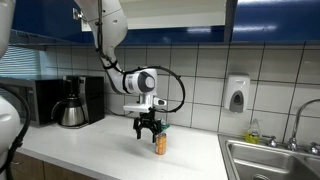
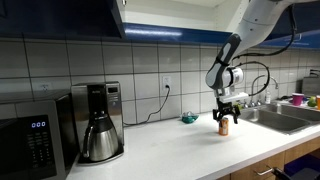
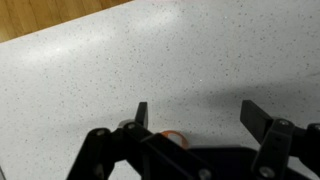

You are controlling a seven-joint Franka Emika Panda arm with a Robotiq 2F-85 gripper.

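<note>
My gripper points down over the counter, low and close to an orange can-like object. Its fingers stand wide apart. Between the fingers in the wrist view there is speckled counter and, at the bottom, the orange object's rim; one finger shows at the left, the other at the right. The orange object's round rim peeks out at the bottom of that view, mostly hidden by the gripper body. In the second exterior view the orange object stands upright on the counter just below the gripper.
A teal bowl lies farther back near the tiled wall. The coffee maker and microwave occupy one end; the sink and a soap bottle are at the other. Much of the white counter is free.
</note>
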